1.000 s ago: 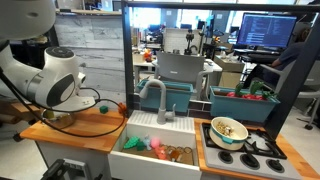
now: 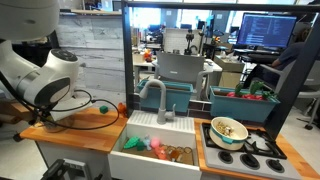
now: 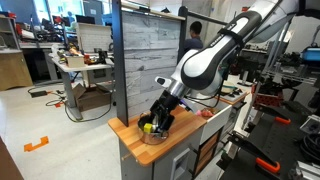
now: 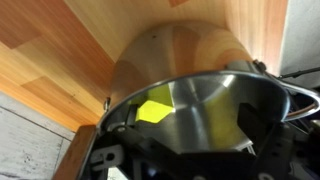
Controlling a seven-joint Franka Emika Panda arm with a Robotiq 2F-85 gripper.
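Observation:
A shiny metal pot (image 4: 185, 62) fills much of the wrist view, seen from above with its rim and wire-like handle (image 4: 300, 100) showing. Inside lies a yellow object (image 4: 155, 105), small and partly in shadow. My gripper is open over the pot, its dark fingers (image 4: 262, 122) apart at the lower part of the view. Whether they touch the pot's wall is unclear. From the other side, the pot (image 3: 157, 150) stands on the wooden counter's end, with my gripper (image 3: 160, 108) pointing down at it. The first exterior view mostly hides the pot behind the arm.
A white sink (image 2: 155, 170) with colourful items lies right of the wooden counter, under a faucet (image 2: 160, 100). Farther right, a pale pan (image 2: 228, 130) rests on the stove. A grey panel (image 3: 150, 55) rises behind the pot. A small teal item (image 2: 103, 109) sits on the counter.
The arm's end has shifted a little left and tilted over the counter's left end. The sink and stove items look unmoved.

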